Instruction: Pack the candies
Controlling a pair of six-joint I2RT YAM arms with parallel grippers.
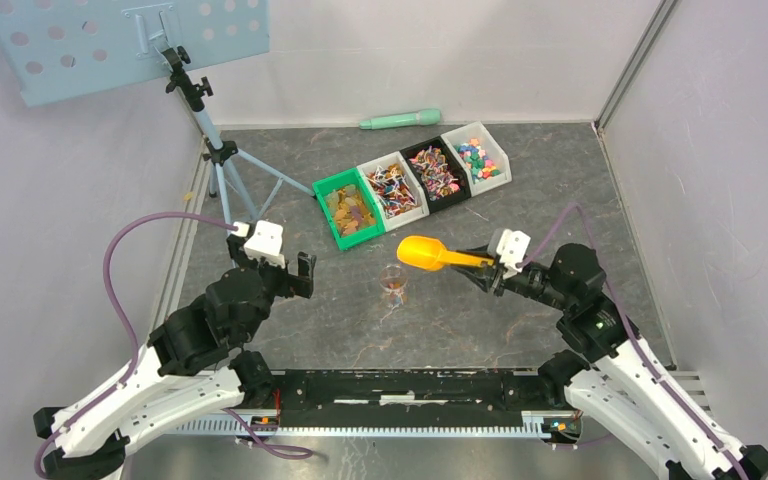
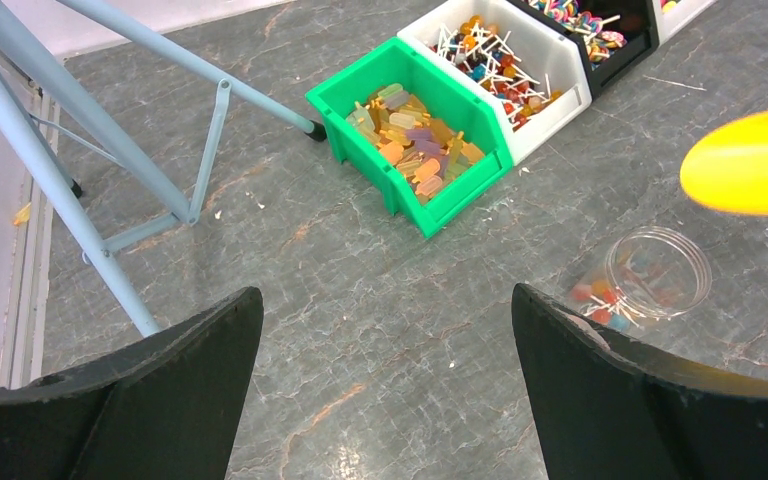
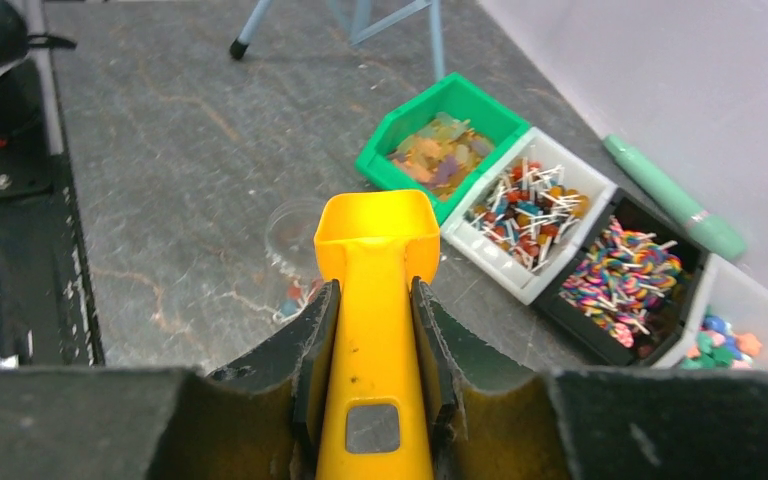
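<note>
A clear jar (image 1: pixel 394 284) stands on the grey surface in front of the bins. Several lollipops (image 2: pixel 605 302) lie in its bottom. An orange scoop (image 1: pixel 424 252) is held up beside and behind the jar, its bowl empty as far as the top view shows. My right gripper is shut on the scoop's handle. To the left my left gripper stands open with nothing between its fingers. Candies fill the green bin (image 1: pixel 318 190), the white lollipop bin (image 1: pixel 423 212), the black bin (image 1: pixel 438 142) and the far white bin (image 1: pixel 506 180).
A mint-green cylinder (image 1: pixel 400 119) lies along the back wall behind the bins. The light-blue stand's legs (image 1: pixel 260 168) reach the surface left of the green bin. Free floor lies around the jar and towards the front.
</note>
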